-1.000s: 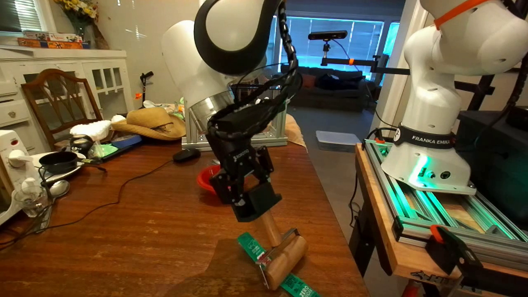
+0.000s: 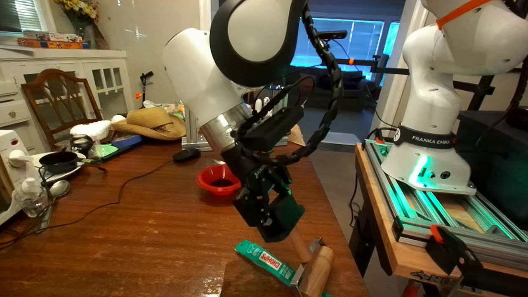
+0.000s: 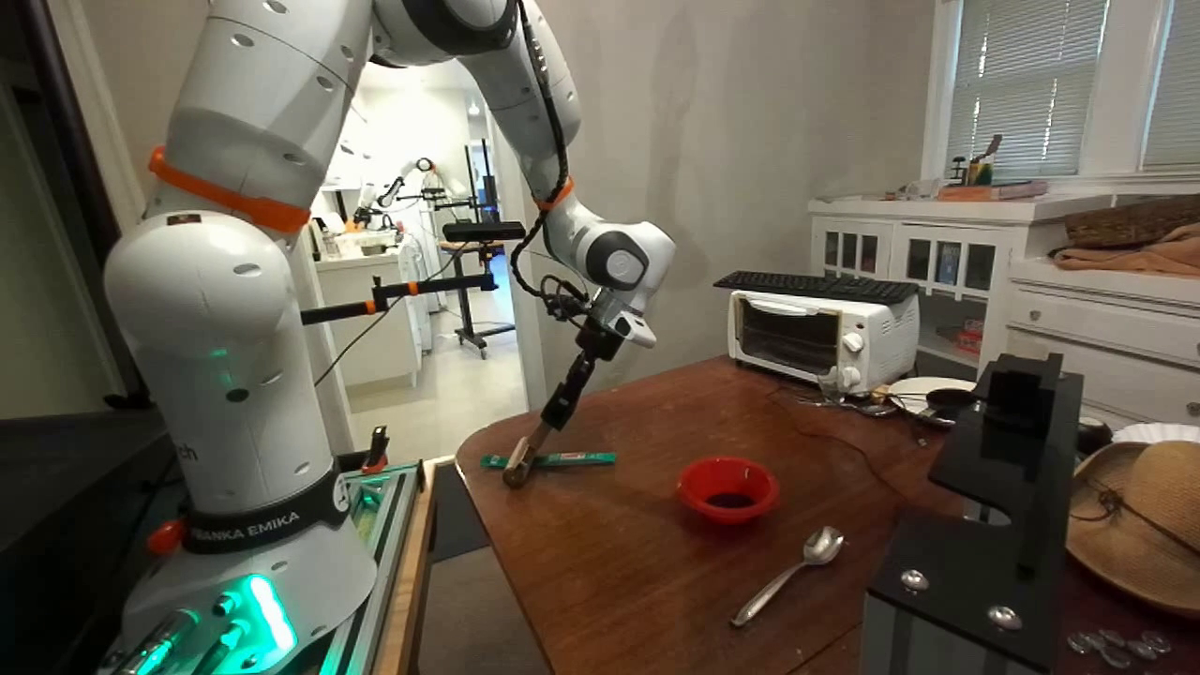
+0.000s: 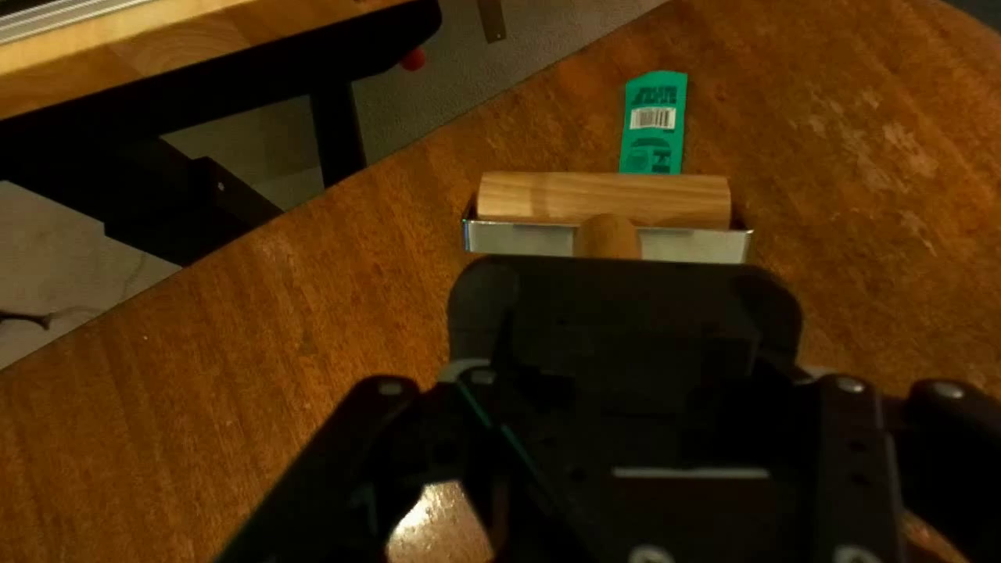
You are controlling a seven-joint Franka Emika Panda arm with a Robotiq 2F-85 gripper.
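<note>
My gripper (image 2: 283, 228) is shut on the handle of a wooden roller (image 2: 319, 271), a short wooden cylinder in a metal frame. The roller's handle (image 4: 608, 236) runs up into the black fingers, which hide most of it in the wrist view. Beneath the roller lies a flat green packet (image 2: 265, 258) marked CHOMPS, on the table near its edge. In the wrist view one end of the packet (image 4: 654, 122) shows past the roller. From exterior view 2 the roller (image 3: 519, 461) crosses the green packet (image 3: 574, 459) towards its left part; whether they touch is hard to tell.
A red bowl (image 3: 727, 490) and a spoon (image 3: 790, 575) stand clear of the roller. The white toaster oven (image 3: 824, 334), a pan (image 2: 58, 161) and a straw hat (image 2: 149, 123) are farther off. The table's edge (image 4: 375, 164) runs close by; the middle of the table is mostly free.
Gripper and roller have moved right and slightly down in exterior view 1, along the packet towards its near end. More of the packet's far part is uncovered, and the red bowl shows more fully.
</note>
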